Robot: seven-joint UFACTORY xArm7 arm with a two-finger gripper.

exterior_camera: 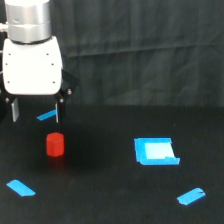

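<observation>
My gripper (pixel 37 113) hangs at the upper left under its white hand. It is open, its two fingers wide apart, with nothing seen between them. Lower in the picture, a small red block (pixel 55 145) rests on the dark table, close to below the right-hand finger and apart from it. To the right lies a white square (pixel 158 151) bordered by blue tape on the same surface. How high the fingers are above the table is hard to judge.
Loose strips of blue tape lie at the front left (pixel 20 188), at the front right (pixel 190 196) and behind the block (pixel 47 115). Dark table between the block and the taped square is bare. A black curtain (pixel 140 55) closes off the back.
</observation>
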